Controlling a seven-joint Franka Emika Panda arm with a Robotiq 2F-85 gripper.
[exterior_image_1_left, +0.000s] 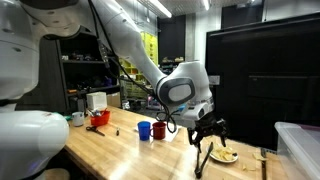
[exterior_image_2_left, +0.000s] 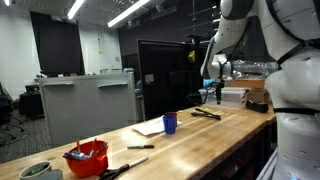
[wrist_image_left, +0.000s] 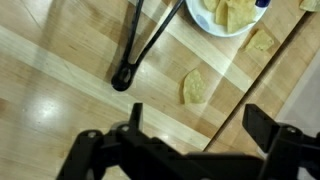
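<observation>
Over the wooden table, my gripper stands open, its two dark fingers wide apart with nothing held between them. A single chip (wrist_image_left: 194, 87) lies on the wood just ahead of the gap in the wrist view. Black tongs (wrist_image_left: 124, 75) rest to its left, their hinged end toward me. At the top edge is part of a white plate (wrist_image_left: 208, 20) bearing several chips; exterior view 1 has that plate (exterior_image_1_left: 224, 158) to the right of the gripper (exterior_image_1_left: 208, 136). Another loose chip (wrist_image_left: 262, 40) sits near the plate.
A blue cup (exterior_image_1_left: 144, 131) and a red cup (exterior_image_1_left: 159, 131) stand farther back on the table. Beyond them is a red basket (exterior_image_1_left: 99, 117). A translucent bin (exterior_image_1_left: 298, 145) stands at the right. Much of the table's left part (exterior_image_1_left: 110, 150) is bare.
</observation>
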